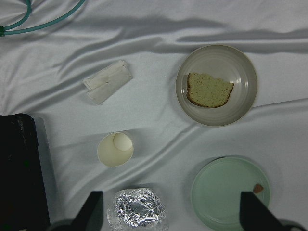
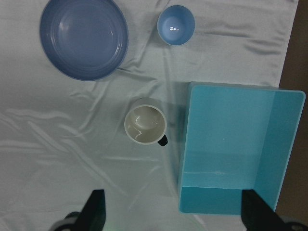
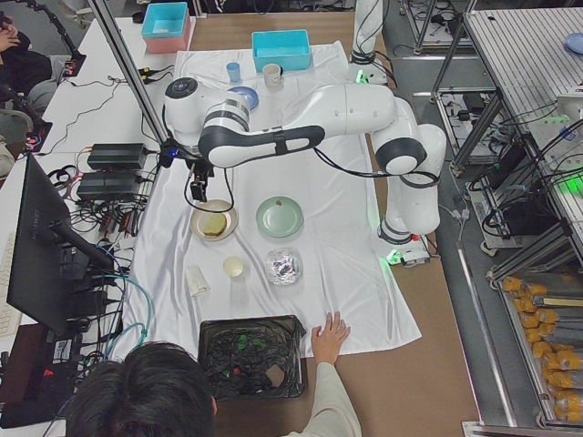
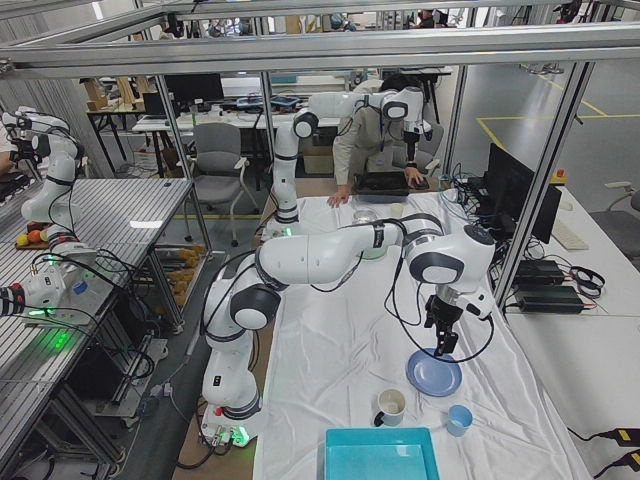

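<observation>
Both grippers hang open above the cloth, nothing between their fingers. The left wrist view looks down on a beige plate (image 1: pixel 202 111) with a bread slice (image 1: pixel 209 90), a green plate (image 1: pixel 216 192) with a small brown piece, a cream cup (image 1: pixel 115 149), a foil-covered item (image 1: pixel 137 209) and a folded white napkin (image 1: pixel 107 83). Under my right gripper are a blue plate (image 2: pixel 84 38), a blue cup (image 2: pixel 175 25), a white mug (image 2: pixel 144 124) with a dark handle and a turquoise bin (image 2: pixel 226 134). My left gripper is above the plates.
A dark bin (image 3: pixel 250 360) stands at the table's near edge, with a person's hand (image 3: pixel 328 339) resting beside it. A monitor (image 3: pixel 41 246), cables and black boxes crowd one side. The cloth between the two groups of dishes is mostly clear.
</observation>
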